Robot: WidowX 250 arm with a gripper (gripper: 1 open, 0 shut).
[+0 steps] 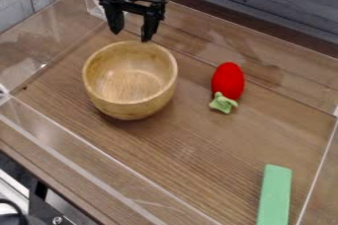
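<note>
My gripper (130,24) is at the top of the view, black, open, just behind a wooden bowl (129,79), with nothing visible held. A red object with a green base (227,81), strawberry-like, lies right of the bowl. A green bar (275,194) lies at the front right.
The wooden table (158,160) is largely clear at the front and left. Its edges show at the top left, bottom left and far right.
</note>
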